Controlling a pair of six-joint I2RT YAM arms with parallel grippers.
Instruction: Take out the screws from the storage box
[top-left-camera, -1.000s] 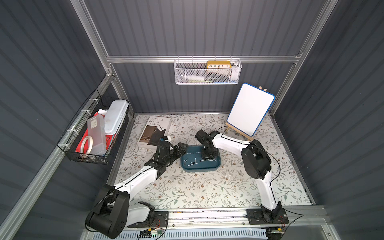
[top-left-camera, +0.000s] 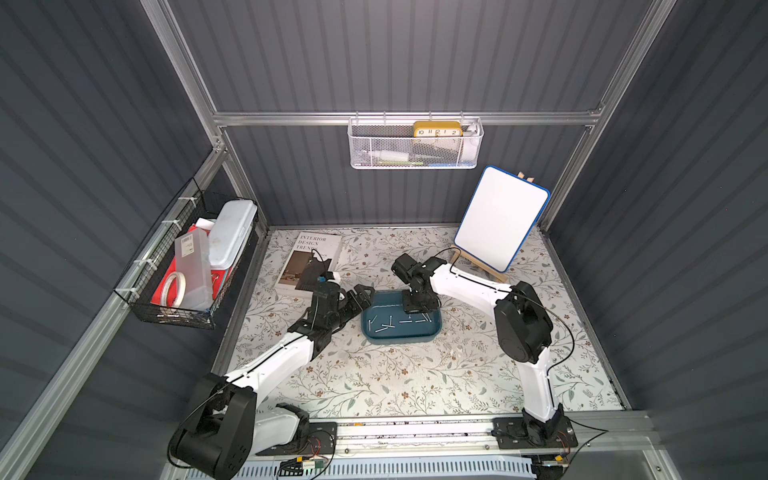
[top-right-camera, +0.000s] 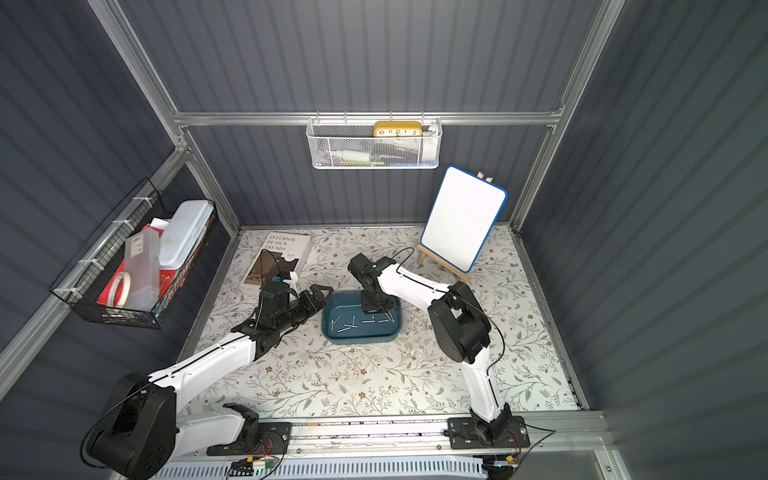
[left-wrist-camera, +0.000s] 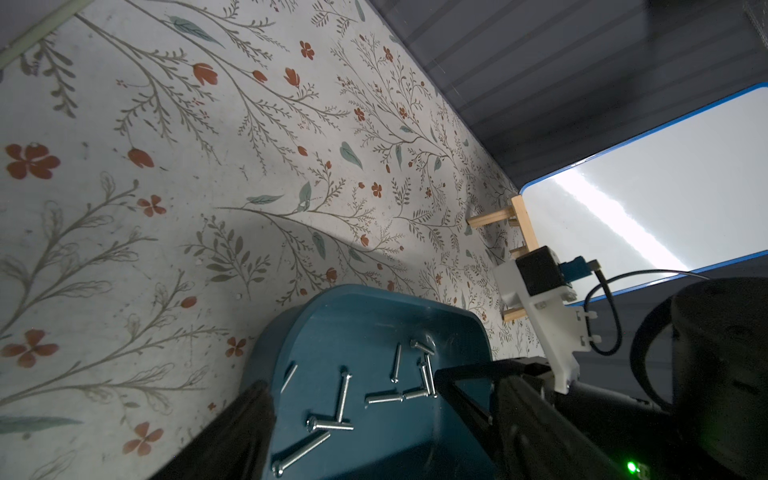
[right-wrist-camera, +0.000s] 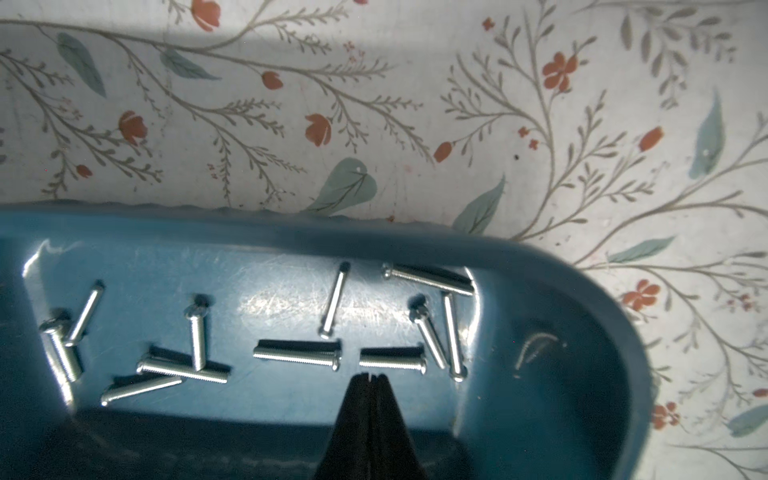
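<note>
Several silver screws (right-wrist-camera: 296, 355) lie scattered across the floor of the blue storage box (top-left-camera: 400, 340). My right gripper is shut with nothing between its fingers, inside the box outline in its wrist view. One screw (right-wrist-camera: 392, 361) lies just beyond its tips, outside the fingers; whether they touch it I cannot tell. Near the left wall, two screws (left-wrist-camera: 329, 425) cross each other. My left gripper (top-left-camera: 365, 296) hangs at the box's left edge, its fingers (left-wrist-camera: 240, 440) wide apart and empty.
A whiteboard (top-left-camera: 502, 216) on a wooden easel leans at the back right. To the back left lies a book (top-left-camera: 304, 260). The patterned tabletop (top-left-camera: 392, 384) in front of the box is clear.
My right gripper has risen and drawn back. The left arm has stayed almost still.
</note>
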